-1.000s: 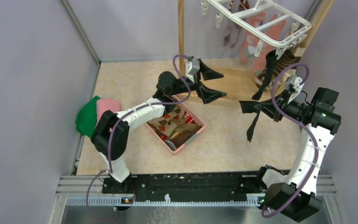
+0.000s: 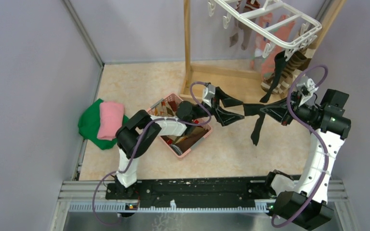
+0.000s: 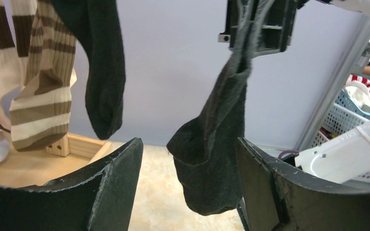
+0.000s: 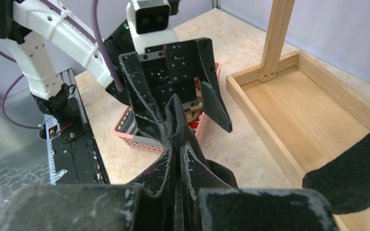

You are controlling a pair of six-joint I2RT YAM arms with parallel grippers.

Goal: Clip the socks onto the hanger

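A dark sock is pinched in my right gripper, whose fingers are shut on its cloth; part of the sock hangs down and its free end points toward the left arm. My left gripper is part open around that free end, its tips at the cloth. In the left wrist view the sock hangs between and beyond the two fingers, not gripped by them. The white hanger is overhead at the back right. Another dark sock and a brown striped sock hang from it, with pink socks farther back.
A pink basket holding several socks stands below the left arm. The hanger's wooden stand has its base behind the grippers. Green cloth and pink cloth lie far left. Front middle of the table is clear.
My left gripper has come down, forward and right to the held sock's free end, its fingers narrowing. The right gripper, with its sock, has barely moved.
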